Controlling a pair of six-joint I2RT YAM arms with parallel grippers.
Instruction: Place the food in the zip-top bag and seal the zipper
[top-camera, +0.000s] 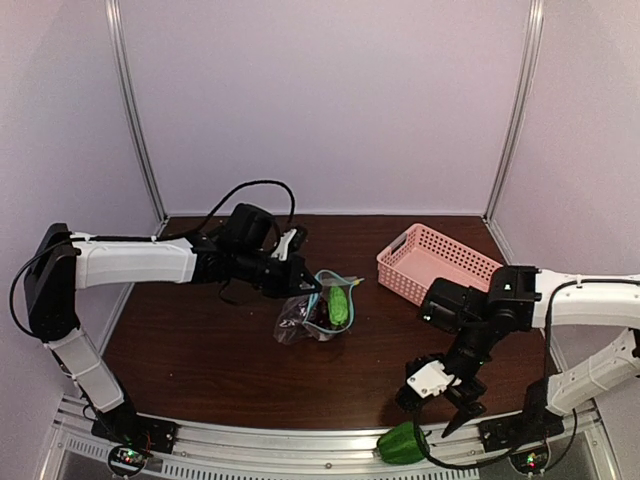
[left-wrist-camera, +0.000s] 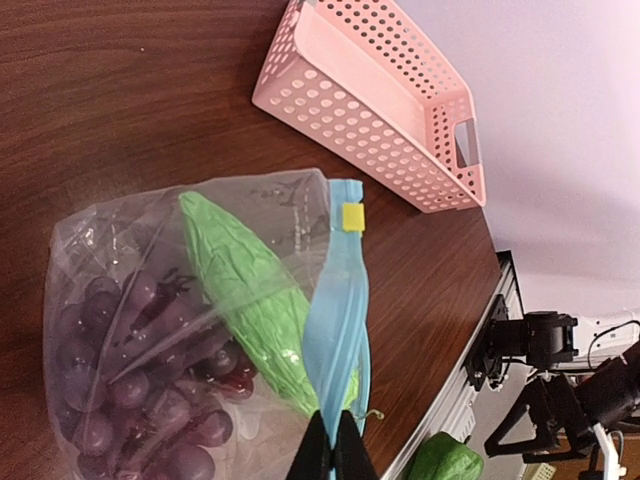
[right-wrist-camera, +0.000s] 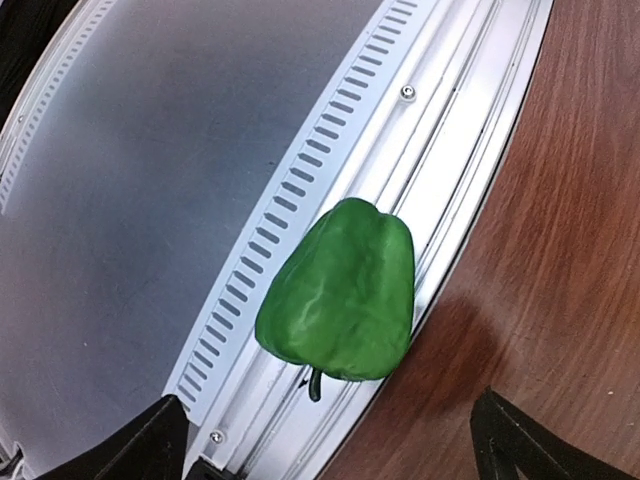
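The clear zip top bag (top-camera: 293, 322) with a blue zip edge lies mid-table, its mouth facing right. Dark grapes (left-wrist-camera: 150, 350) and a light green long vegetable (top-camera: 338, 306) are inside it. My left gripper is shut on the bag's blue edge. A green bell pepper (top-camera: 402, 444) rests outside the bag, on the metal rail at the table's front edge. Over that rail, close to the pepper, my right gripper (top-camera: 440, 418) stands open; in the right wrist view the pepper (right-wrist-camera: 340, 290) shows ahead, between the widely parted fingers, untouched.
A pink perforated basket (top-camera: 436, 262), empty, stands at the back right. Beyond the front rail (top-camera: 250, 443) the table ends in a drop. Bare table lies in front of the bag and to its left.
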